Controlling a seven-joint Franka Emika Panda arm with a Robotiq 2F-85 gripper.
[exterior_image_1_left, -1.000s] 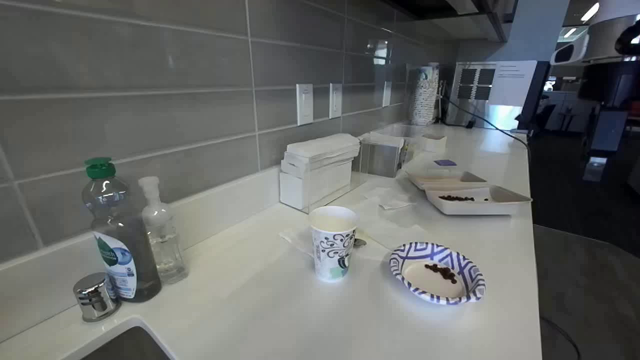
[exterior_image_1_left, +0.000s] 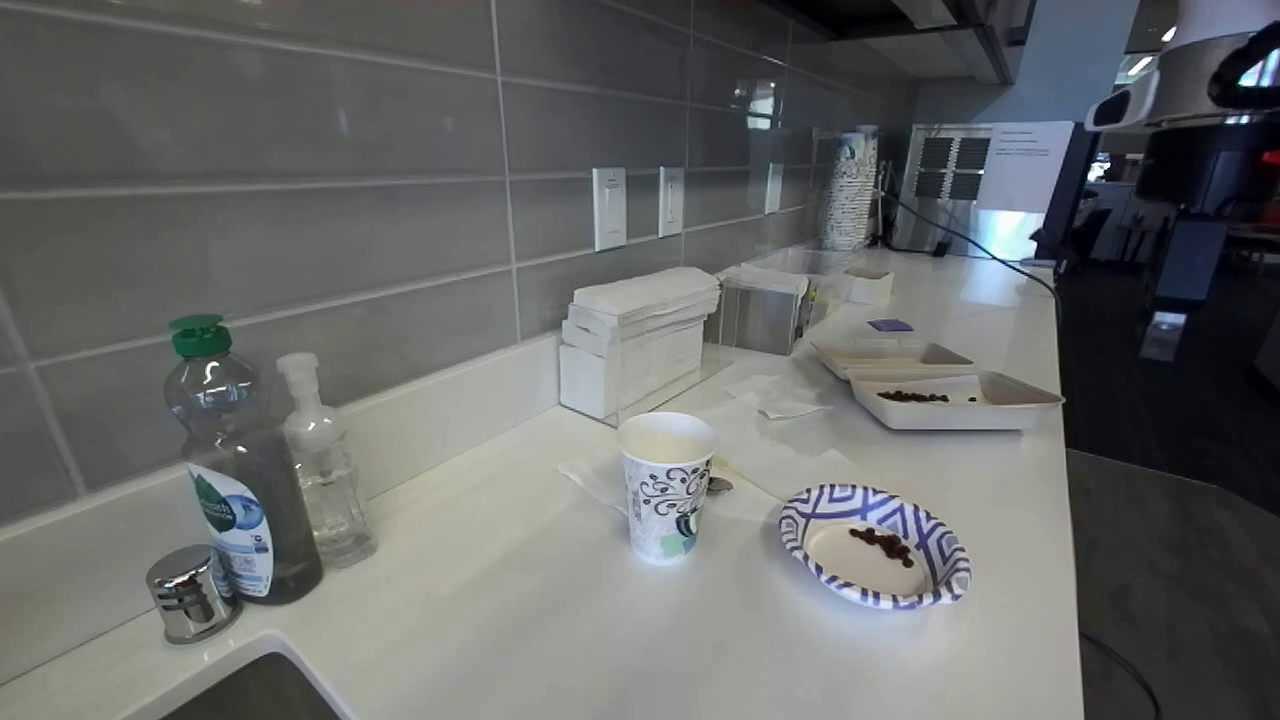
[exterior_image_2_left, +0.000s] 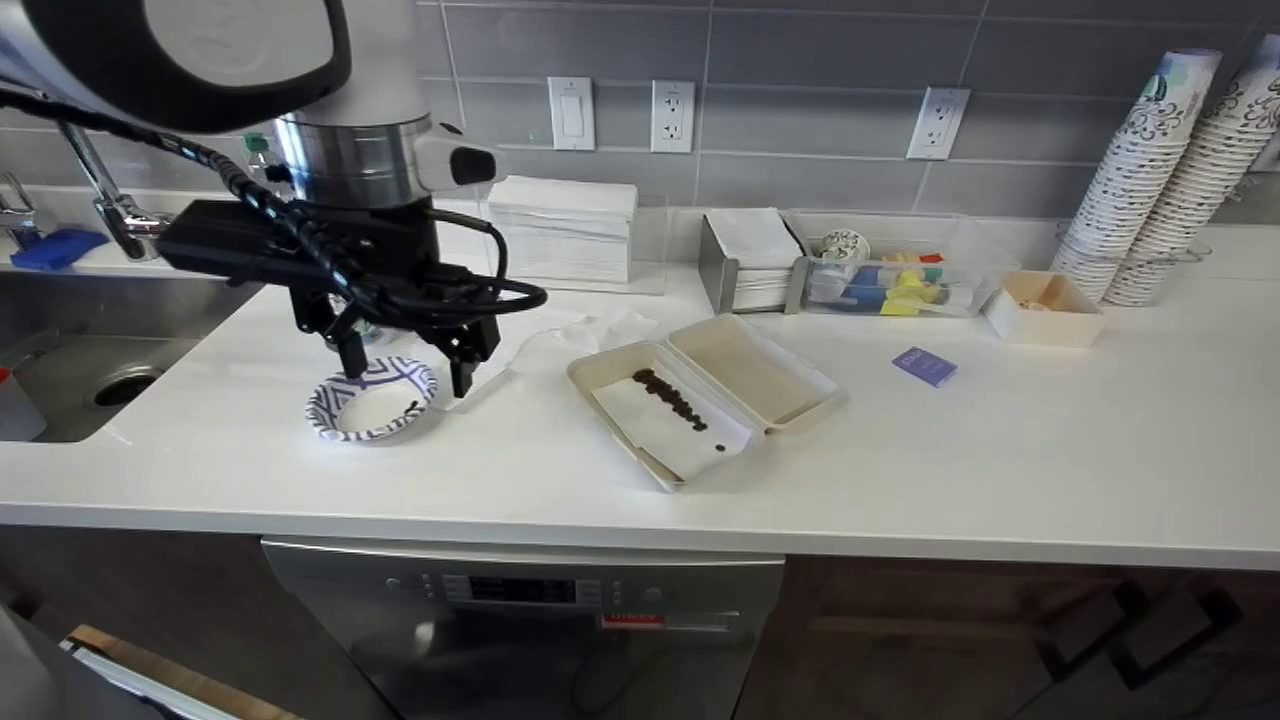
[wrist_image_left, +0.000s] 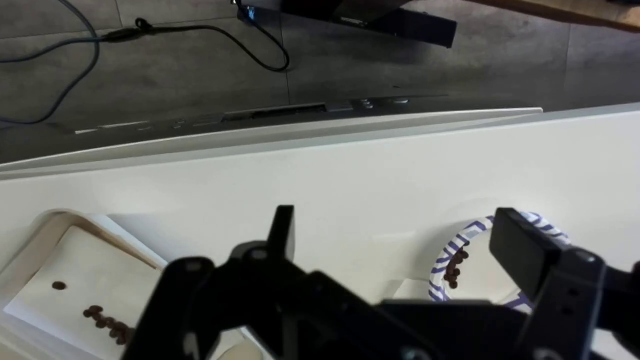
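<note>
My gripper is open, its two fingers wide apart with part of the patterned bowl and its brown pieces seen between the tips. In exterior view 2 the gripper (exterior_image_2_left: 408, 372) hangs in front of the blue-and-white patterned bowl (exterior_image_2_left: 332, 414), hiding part of it. A small heap of dark brown pieces (exterior_image_1_left: 882, 544) lies inside the bowl (exterior_image_1_left: 806, 494). The open takeout box (exterior_image_2_left: 606, 366) holds a row of similar pieces (exterior_image_2_left: 668, 398) on white paper, with one lying apart. A patterned paper cup (exterior_image_1_left: 666, 498) stands upright beside the bowl in exterior view 1.
Napkin stacks (exterior_image_2_left: 564, 228), a clear bin (exterior_image_2_left: 888, 258) and tall cup stacks (exterior_image_2_left: 1134, 180) line the wall. A soap bottle (exterior_image_1_left: 246, 480) stands near the sink (exterior_image_1_left: 258, 684). Counter (exterior_image_2_left: 1020, 444) right of the box is mostly clear, apart from a small purple packet (exterior_image_2_left: 925, 366).
In exterior view 1 the arm at the upper right has shifted slightly left. The bowl, cup and box have stayed where they were.
</note>
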